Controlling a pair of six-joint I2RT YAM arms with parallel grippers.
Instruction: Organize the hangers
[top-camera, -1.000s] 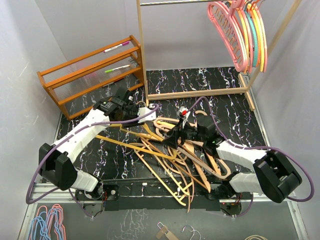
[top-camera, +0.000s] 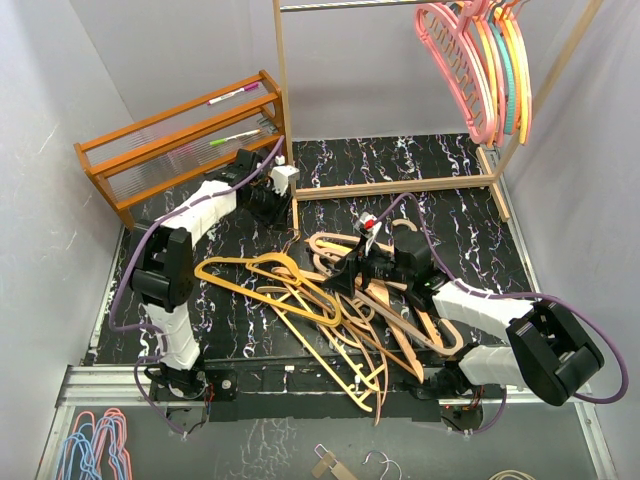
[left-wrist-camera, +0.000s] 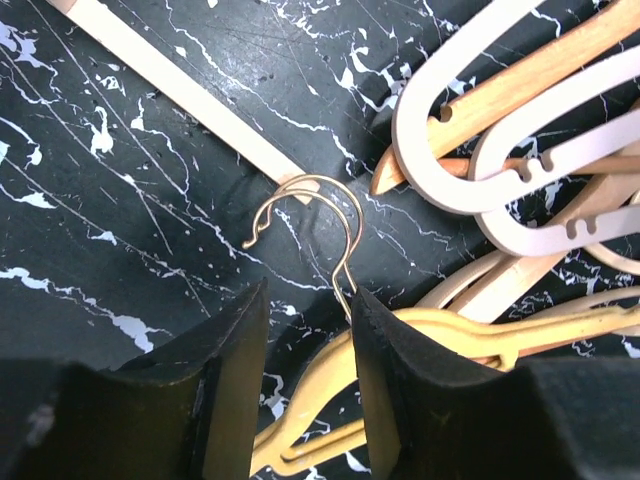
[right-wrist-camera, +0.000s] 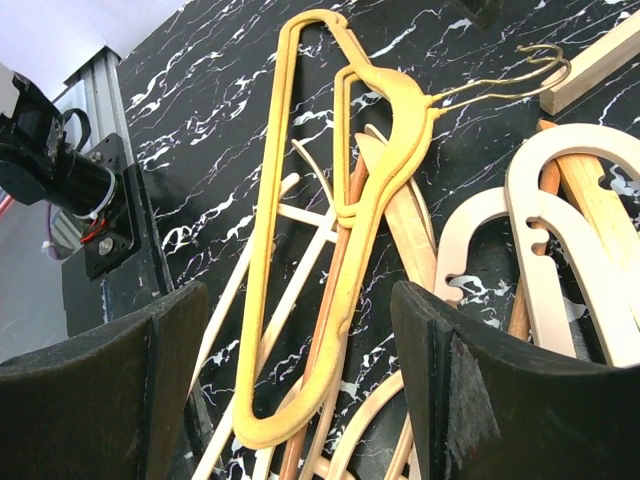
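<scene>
A pile of plastic and wooden hangers (top-camera: 365, 360) lies on the black marble board, a yellow hanger (top-camera: 230, 275) on top with its wire hook (left-wrist-camera: 340, 220) pointing toward the back. My left gripper (top-camera: 280, 205) is partly open near that hook, nothing seen held between its fingers. My right gripper (top-camera: 345, 275) stands open above the pile, the yellow hanger visible below and between its fingers. Pink, yellow and teal hangers (top-camera: 475, 75) hang on the rail (top-camera: 350, 5) at the back right.
A wooden shelf unit (top-camera: 175, 130) with markers stands at the back left. The rack's wooden base bar (top-camera: 390, 187) crosses behind the pile. Bare board shows left of the pile and inside the rack's base. More hangers (top-camera: 95, 445) lie beyond the front edge.
My left arm has drawn up and back from over the yellow hanger, its gripper now farther back. The yellow hanger has settled flatter. The right arm looks still.
</scene>
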